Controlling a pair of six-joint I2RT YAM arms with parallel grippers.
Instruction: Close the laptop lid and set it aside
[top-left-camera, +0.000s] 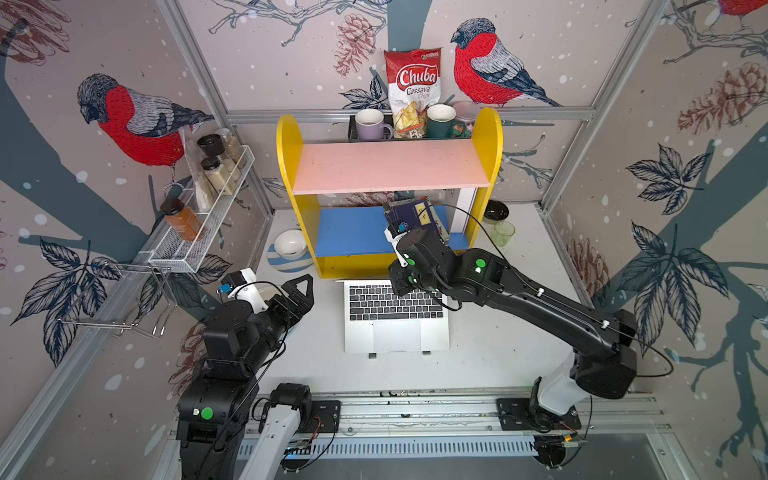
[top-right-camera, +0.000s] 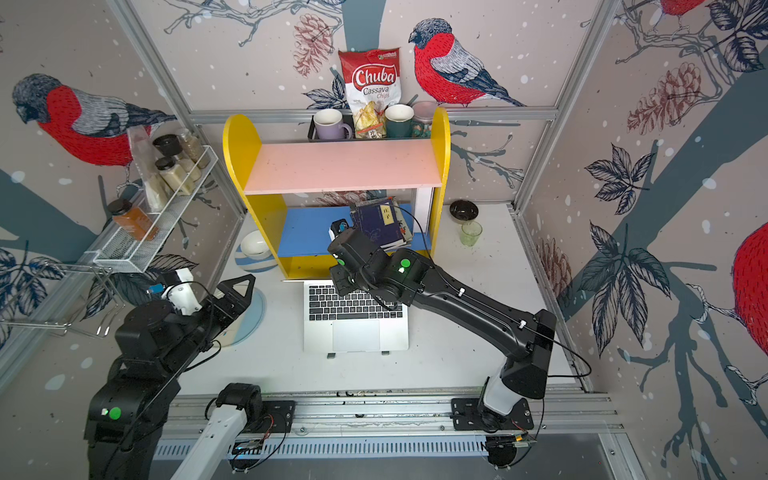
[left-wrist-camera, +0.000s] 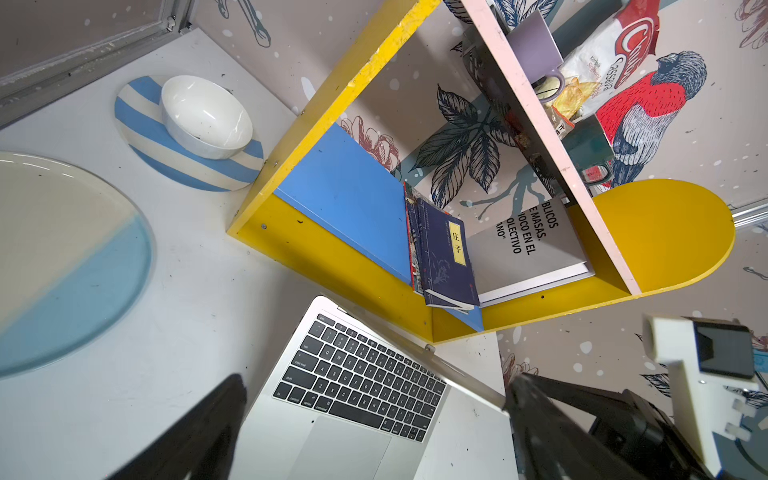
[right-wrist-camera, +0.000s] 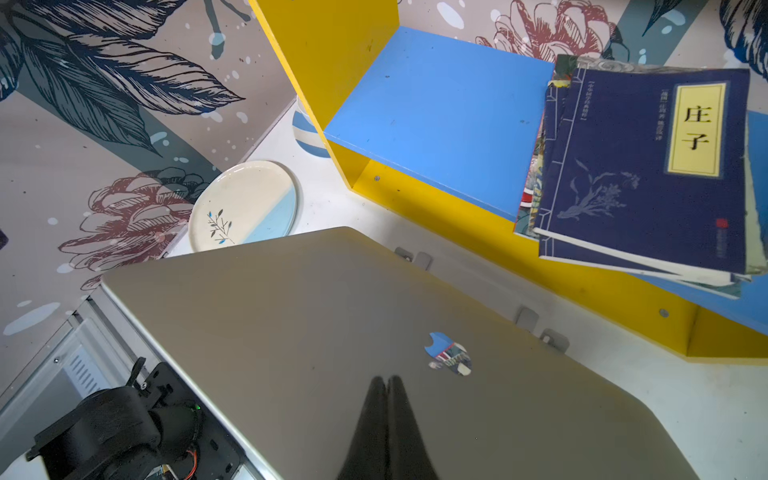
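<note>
A silver laptop (top-left-camera: 396, 332) stands open on the white table in front of the shelf, keyboard showing, its lid (right-wrist-camera: 320, 304) raised at the back edge and seen from its outer face in the right wrist view. My right gripper is shut at that lid, nothing visible between its fingers; whether it touches is unclear. My left gripper is open and empty, left of the laptop, its fingers at the lower edge of the left wrist view.
A yellow shelf (top-left-camera: 292, 184) with books (right-wrist-camera: 640, 160), mugs and chips stands behind the laptop. A plate (left-wrist-camera: 56, 280) and bowl (left-wrist-camera: 204, 112) lie left. Free table lies right of the laptop.
</note>
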